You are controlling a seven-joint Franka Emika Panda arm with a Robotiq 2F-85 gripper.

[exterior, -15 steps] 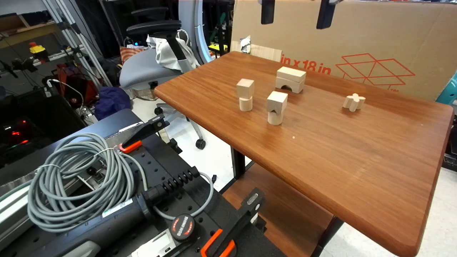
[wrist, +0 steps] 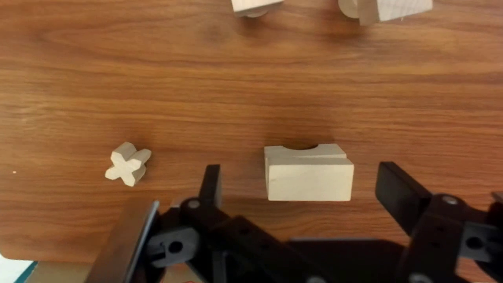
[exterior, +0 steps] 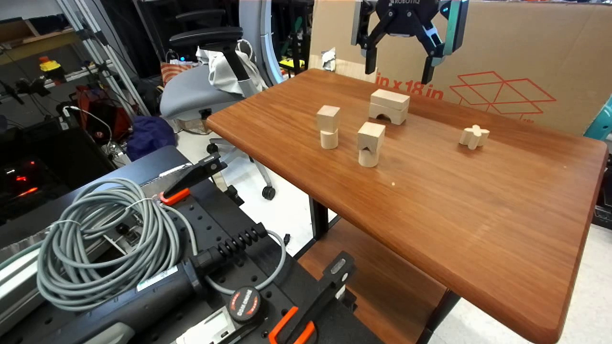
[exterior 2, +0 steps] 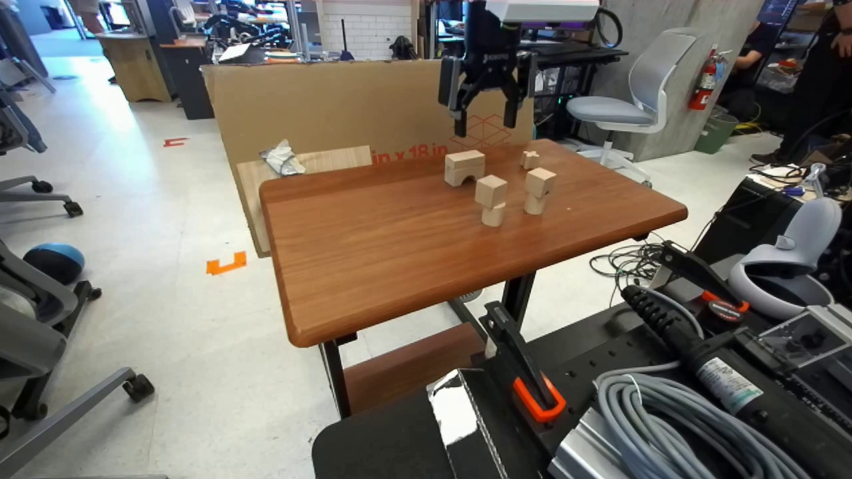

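My gripper (exterior: 399,69) hangs open above the table's back side, nothing between its fingers. Below it stands a flat wooden block (exterior: 390,98) stacked on an arch block (exterior: 385,113). In the wrist view the flat block (wrist: 310,183) lies between and beneath the spread fingertips, with the arch block (wrist: 305,151) partly hidden under it. Two more stacks stand nearer the front: a cube (exterior: 328,117) on a cylinder (exterior: 329,140), and a notched block (exterior: 371,136) on another cylinder (exterior: 368,158). A cross-shaped wooden piece (exterior: 474,137) rests alone on the table.
The wooden table (exterior: 459,218) is bare over its front and right parts in exterior view 1. A cardboard sheet (exterior: 516,63) stands upright along the back edge. A cart with clamps and a coiled cable (exterior: 109,246) is in front.
My gripper has come down toward the stack with the arch, its fingers still apart. The blocks on the table have not moved.
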